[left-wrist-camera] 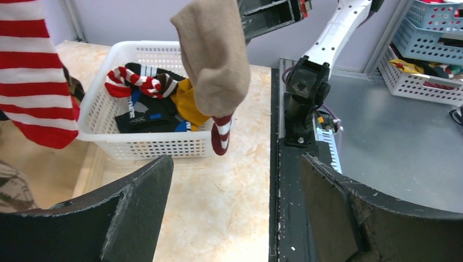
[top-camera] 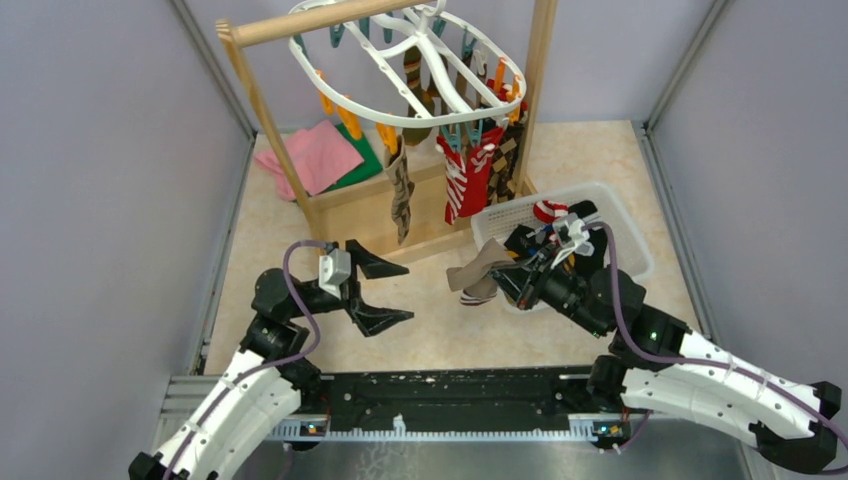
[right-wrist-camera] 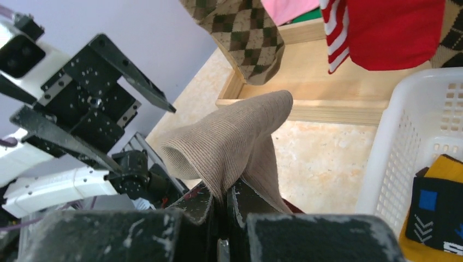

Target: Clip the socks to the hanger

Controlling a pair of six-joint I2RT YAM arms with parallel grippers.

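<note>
My right gripper (top-camera: 512, 275) is shut on a tan sock (right-wrist-camera: 229, 142) with a red-and-white striped tip, held in front of the white basket's left side. My left gripper (top-camera: 395, 292) stands open and empty, to the left of that sock, its fingers wide apart in the left wrist view. Above, the white hanger (top-camera: 420, 120) carries orange and teal clips with socks hanging from several, among them a checked sock (right-wrist-camera: 251, 43) and a red striped sock (top-camera: 463, 180).
The white basket (left-wrist-camera: 164, 147) holds several loose socks on the right of the worktop. A wooden frame (top-camera: 247, 80) and tray stand at the back, with pink and green cloths (top-camera: 310, 160) behind. The front middle worktop (top-camera: 430, 340) is clear.
</note>
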